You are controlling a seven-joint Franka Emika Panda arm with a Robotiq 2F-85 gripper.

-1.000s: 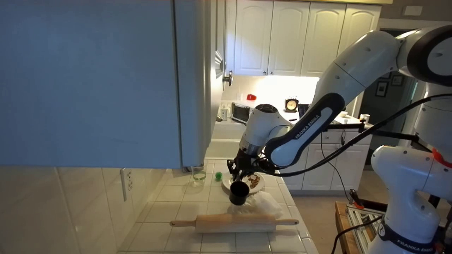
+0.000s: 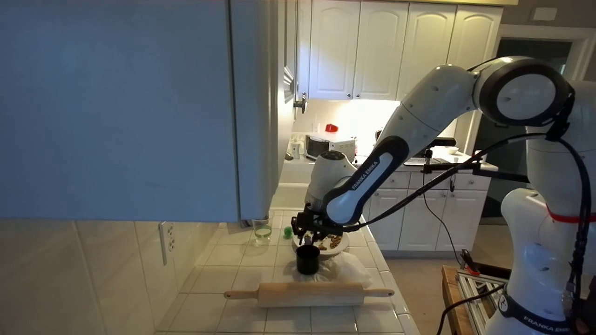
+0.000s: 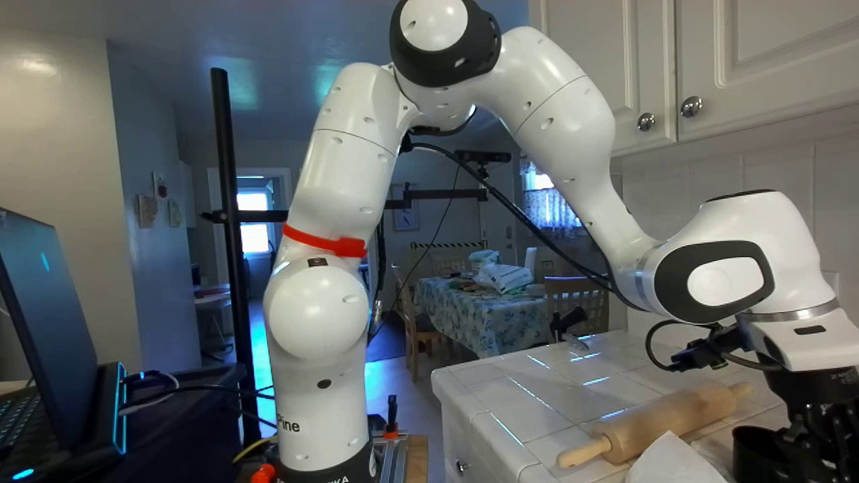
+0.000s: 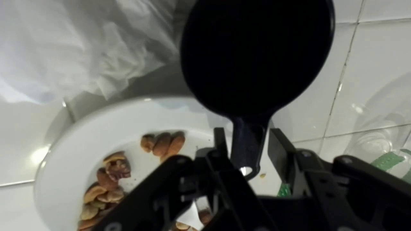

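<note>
A black measuring cup [image 4: 258, 54] with a short handle appears upright in exterior view 1, beside the near edge of the white plate [image 4: 169, 109]. My gripper has its fingers on either side of the cup's handle [image 4: 248, 146]. A gap shows between the handle and the right finger, so the fingers stand part open around it. On the plate lie mixed nuts [image 4: 111, 177]. In exterior view 2 the cup [image 3: 753, 455] is at the lower right beneath the gripper; its base is hard to make out.
A wooden rolling pin [image 2: 313, 294] lies across the tiles in front of the cup. Crumpled white plastic [image 2: 350, 270] sits beside it. Behind are a clear glass [image 2: 262, 231] and a small green item [image 2: 287, 231]. An overhead cabinet [image 2: 117, 111] hangs at the left.
The arm has shifted left in exterior view 1. The cup, tilted toward the camera before, has turned upright and moved slightly left and down. The fingers now show space around the handle.
</note>
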